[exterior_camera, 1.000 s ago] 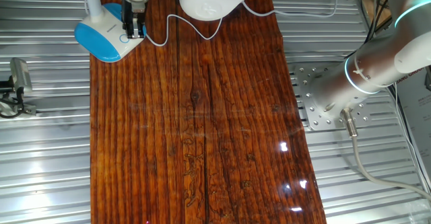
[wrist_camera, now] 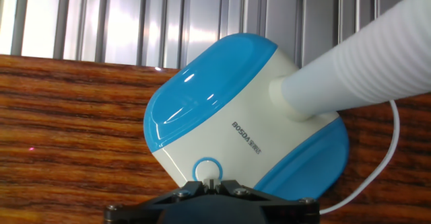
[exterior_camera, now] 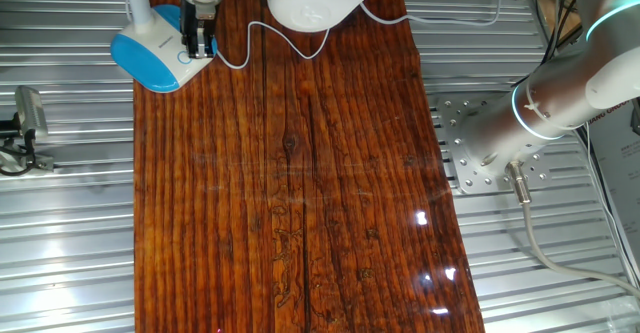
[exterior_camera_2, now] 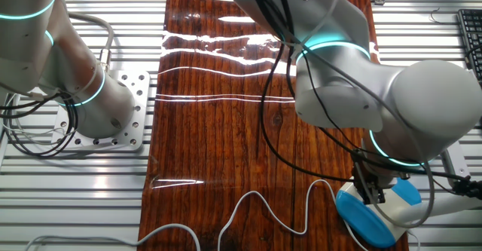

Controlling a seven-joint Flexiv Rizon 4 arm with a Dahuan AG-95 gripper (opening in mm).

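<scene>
A blue-and-white lamp base [wrist_camera: 222,109] with printed lettering stands at the table's edge, its ribbed white neck [wrist_camera: 363,56] rising to the right in the wrist view. Near the front of the base is a round button [wrist_camera: 207,170] with a blue ring. My gripper is shut, its tips close together at the button's lower edge in that view, and nothing shows between them. Exterior view 1 has the gripper [exterior_camera: 200,51] pointing down over the corner of the lamp base [exterior_camera: 150,58]. Whether the tips touch the button cannot be told.
The lamp's white cable [exterior_camera: 285,38] curls over the wooden tabletop [exterior_camera: 300,193], which is otherwise clear. Ribbed metal flooring [exterior_camera: 60,223] lies on both sides. My arm's base [exterior_camera: 500,138] stands right of the table, and loose black cables [exterior_camera_2: 263,123] hang along the arm.
</scene>
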